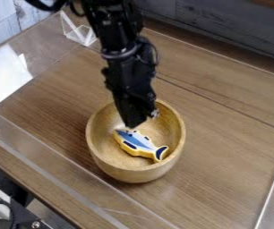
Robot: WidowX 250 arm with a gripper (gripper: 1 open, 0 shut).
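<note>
A wooden bowl (164, 165) stands on the table in the middle of the view. In it lies a small blue, white and yellow fish-shaped toy (143, 145). The black gripper (130, 119) hangs over the back part of the bowl, just above the toy's upper end; whether its fingers are open or shut is hard to make out.
The wooden table (229, 125) is clear to the right and left of the bowl. A white sheet (2, 72) and a clear plastic item (80, 29) lie at the upper left. A grey wall runs along the back.
</note>
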